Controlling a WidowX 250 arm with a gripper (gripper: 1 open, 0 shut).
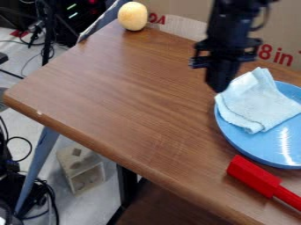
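Observation:
My black gripper (219, 75) hangs blurred over the upper right of the table, just above and left of the folded light-blue cloth (252, 103); its fingers are too blurred to tell open or shut. The cloth lies on a blue plate (277, 144) at the right edge. A red-handled tool (254, 179) lies at the front right, below the plate. A pale yellow rounded object (133, 16) stands at the far back of the table.
A wooden table (118, 97) fills the middle, clear at centre and left. A cardboard box (188, 18) stands along the back. Cables and a grey socket box (83, 170) are on the floor to the left.

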